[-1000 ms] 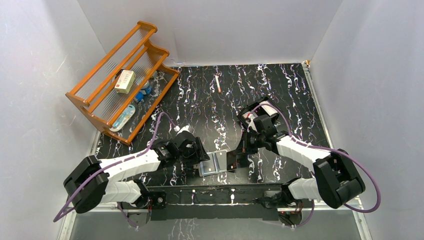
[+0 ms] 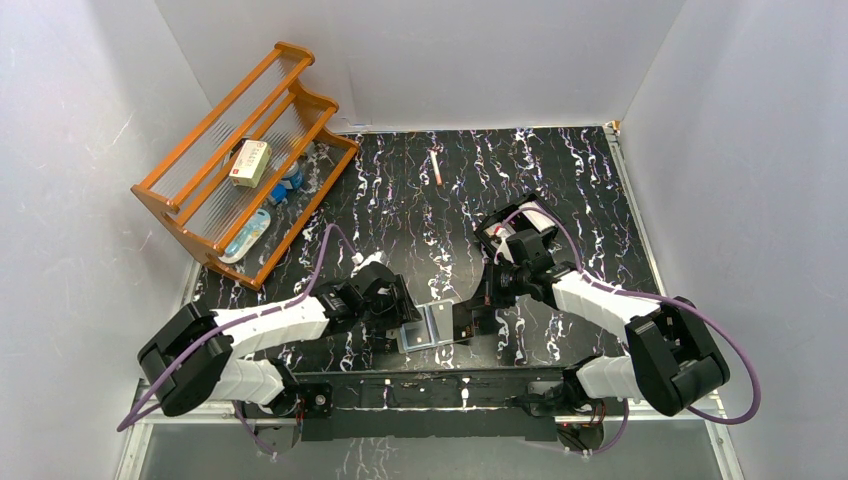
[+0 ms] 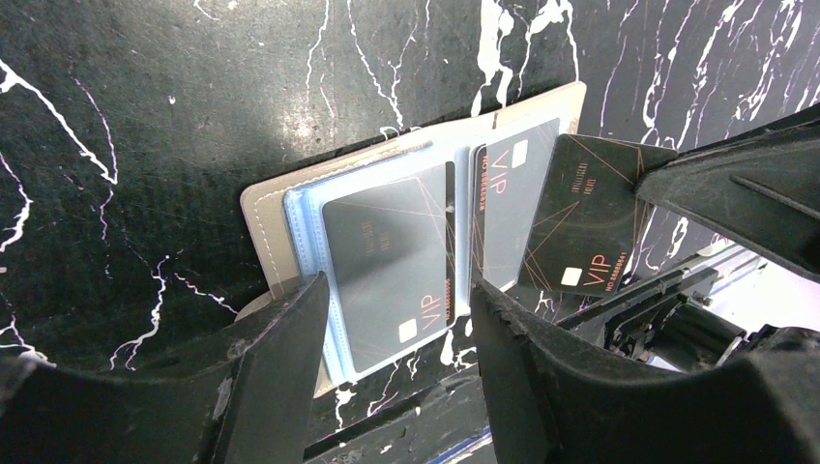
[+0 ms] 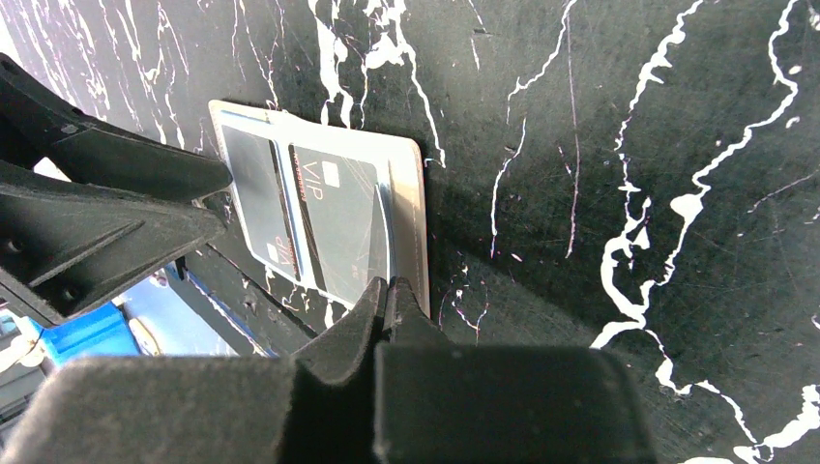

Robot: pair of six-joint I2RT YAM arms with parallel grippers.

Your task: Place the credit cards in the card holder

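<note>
The beige card holder (image 2: 427, 325) lies spread open on the dark marbled table, between my two grippers. In the left wrist view, a black VIP card (image 3: 387, 271) sits behind its bluish clear sleeve, and a second card (image 3: 515, 184) shows in the other sleeve. My right gripper is shut on the edge of a separate black card (image 3: 585, 217), held at the holder's right end. That card appears as a thin dark sliver in the right wrist view. My left gripper is open above the holder's left half, empty between its fingers.
A black box (image 2: 518, 222) with pale contents stands behind the right gripper. At the back left leans a wooden rack (image 2: 325, 105) holding a small carton (image 2: 250, 163) and other items. A short pale stick (image 2: 435, 168) lies toward the back. The table's middle is largely clear.
Over the last second, my left arm has shifted slightly to the right, over the holder. The right arm, the card it holds and the holder look unchanged.
</note>
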